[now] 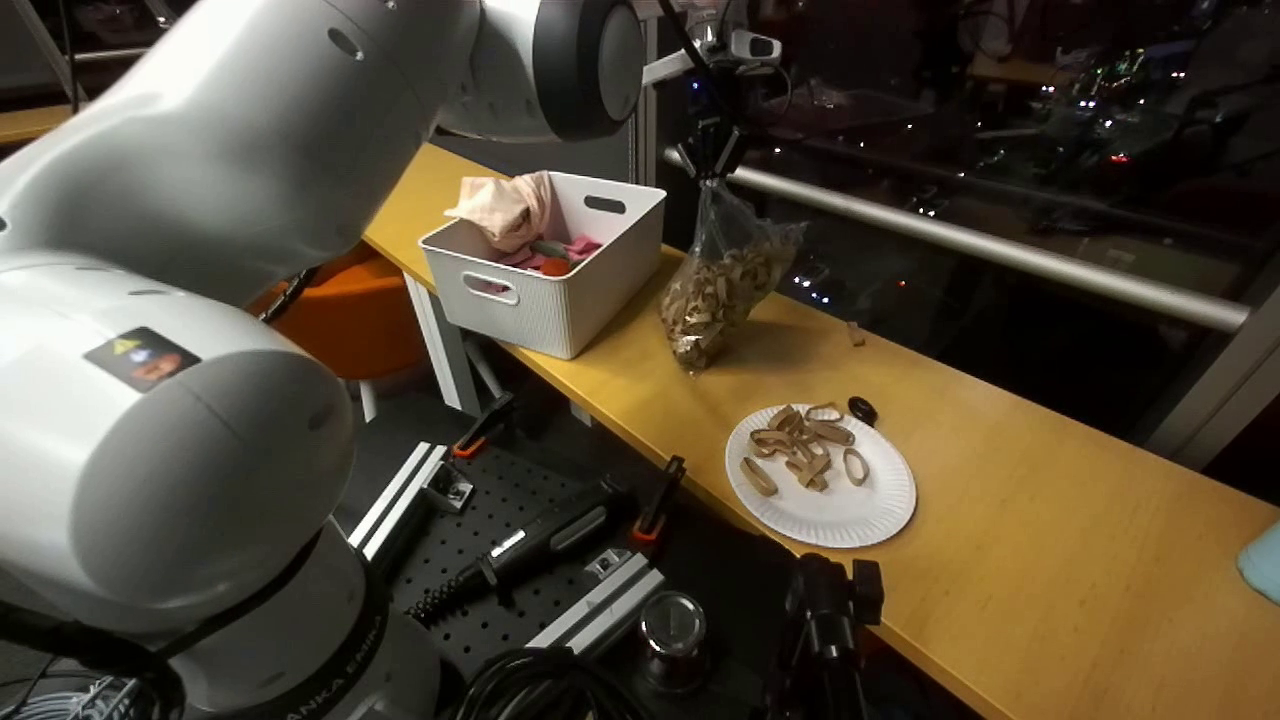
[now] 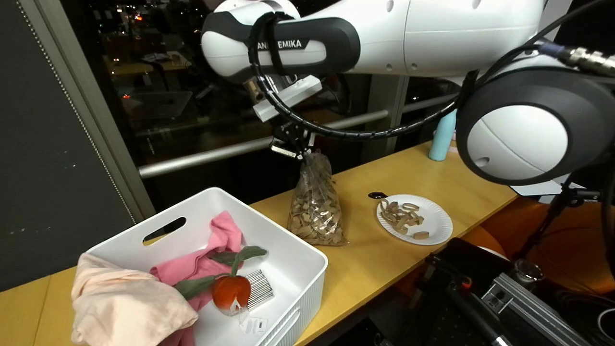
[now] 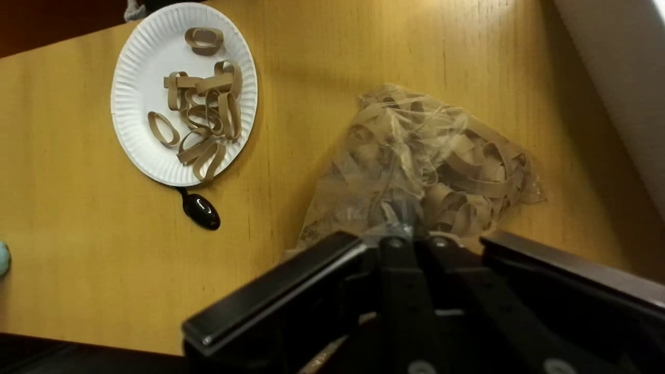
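A clear plastic bag (image 1: 727,288) filled with tan rubber bands hangs from my gripper (image 1: 710,176), which is shut on its gathered top. In exterior view 2, the bag (image 2: 315,207) is upright between the white box and the paper plate; whether its bottom touches the table cannot be told. From the wrist, the bag (image 3: 474,181) spreads out below the dark fingers (image 3: 394,249). Several loose rubber bands (image 2: 399,214) lie on the white paper plate (image 2: 441,222).
The white box (image 2: 314,277), holding cloths and a red toy (image 2: 230,291), stands close beside the bag. A black spoon (image 3: 201,211) touches the plate's edge. At the far end is a teal bottle (image 2: 443,136). The window rail (image 1: 996,246) runs behind the table.
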